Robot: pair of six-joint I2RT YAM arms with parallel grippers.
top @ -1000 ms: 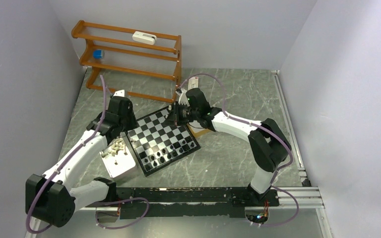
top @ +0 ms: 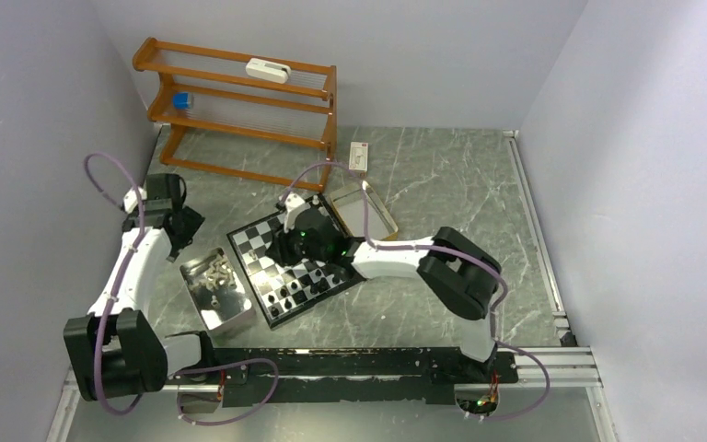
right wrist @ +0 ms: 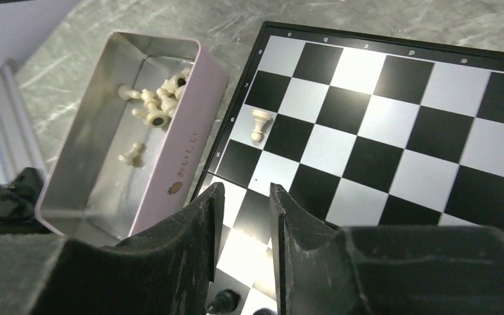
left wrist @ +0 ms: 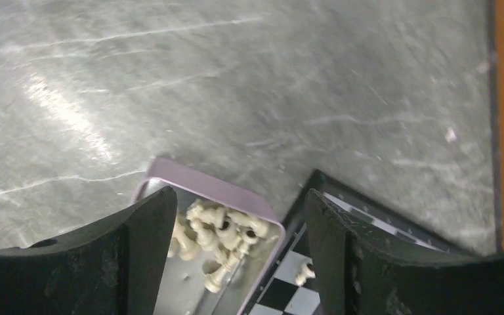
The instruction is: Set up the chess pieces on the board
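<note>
A chessboard [top: 256, 258] lies mid-table, black pieces [top: 296, 293] along its near side. A single white piece [right wrist: 260, 125] lies on its side on a pale square. The metal tray [top: 193, 295] beside the board holds several white pieces [left wrist: 226, 236], jumbled together. My left gripper is over the table left of the board, above the tray's far end, fingers apart with nothing between them. My right gripper is low over the board, its fingers apart, board squares showing between them.
A wooden shelf rack [top: 239, 124] stands at the back. A second tray [top: 377, 219] and a small box [top: 358, 155] sit right of the board. The right part of the table [top: 460, 184] is otherwise clear.
My left arm has swung left, away from the board. My right gripper has moved left and toward the front, over the board.
</note>
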